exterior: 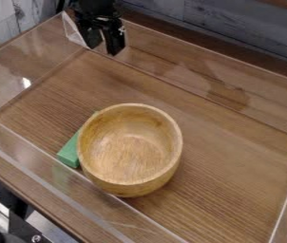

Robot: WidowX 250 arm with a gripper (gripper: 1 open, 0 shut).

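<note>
My black gripper (99,30) is at the top left of the camera view, above the wooden floor near the back corner; whether it is open or shut is hard to tell. A round light wooden bowl (129,152) sits in the lower middle. A green object (70,151) lies at the bowl's left, partly hidden by it.
Clear walls border the wooden floor (229,142) on the left and right, with a dark back wall at the top right. The middle and right of the floor are clear.
</note>
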